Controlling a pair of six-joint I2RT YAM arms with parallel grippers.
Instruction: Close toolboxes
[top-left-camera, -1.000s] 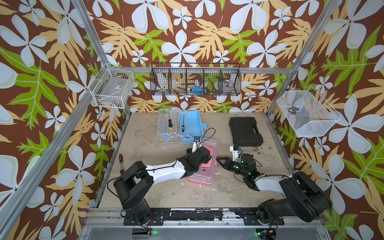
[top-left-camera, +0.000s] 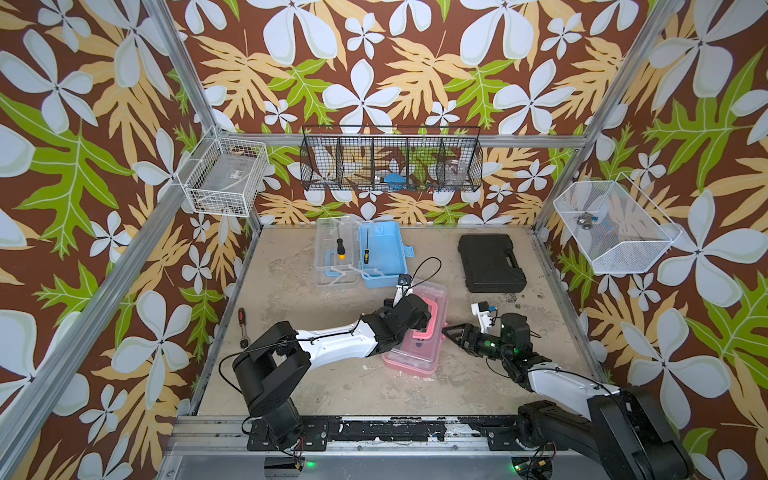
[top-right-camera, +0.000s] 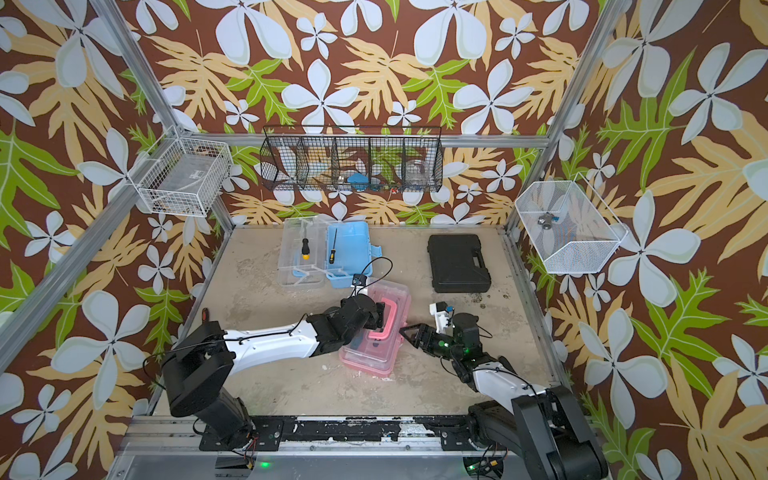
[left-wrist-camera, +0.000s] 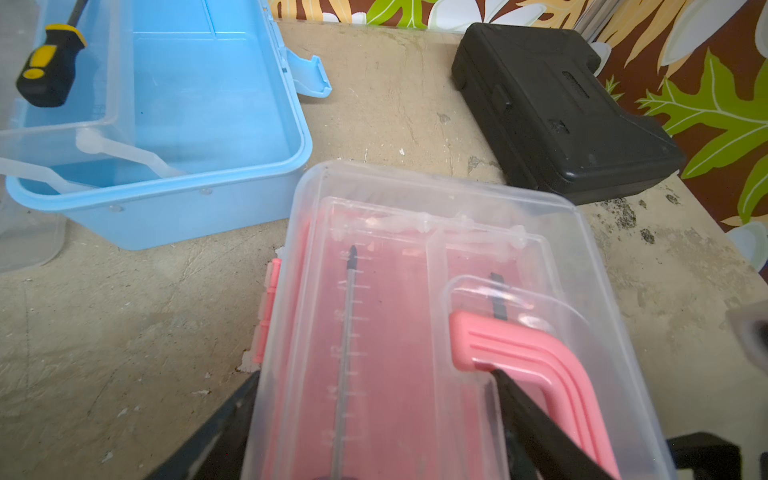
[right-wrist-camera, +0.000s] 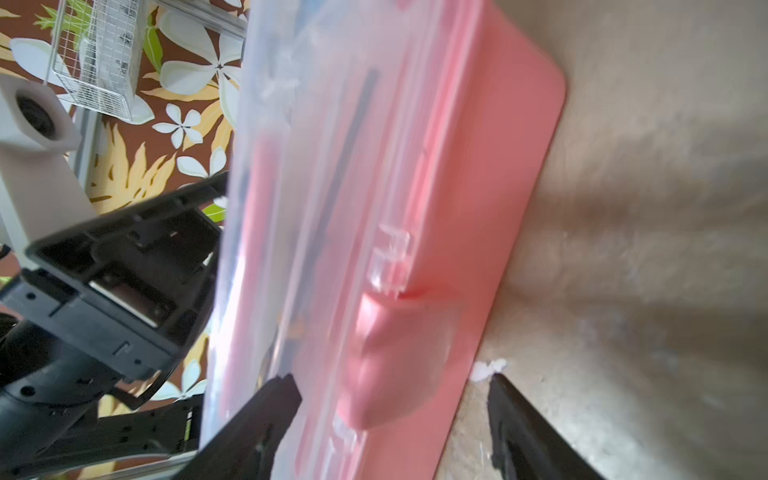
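Note:
The pink toolbox (top-left-camera: 416, 352) stands on the table with its clear lid (left-wrist-camera: 424, 188) down over the base and its pink handle (left-wrist-camera: 520, 352) lying on the lid. A screwdriver shaft shows through the lid. My left gripper is at the lid, its fingers apart on either side of the lid's middle section. Facing the box's right side, my right gripper is open. A pink latch (right-wrist-camera: 400, 356) shows between its fingers, near the lid's edge. The blue toolbox (top-left-camera: 388, 248) is behind, its clear lid (top-left-camera: 324, 236) folded open to the left.
A closed black case (top-left-camera: 492, 264) lies at the back right. Screwdrivers sit in the blue box and its tray; a loose screwdriver (top-left-camera: 242, 324) lies at the left edge. Wire baskets hang above the table. Bare table surrounds the pink box.
The pink toolbox has shifted slightly right and toward the front, with my left gripper moving right along with it. My right gripper has moved a little toward the front and turned slightly.

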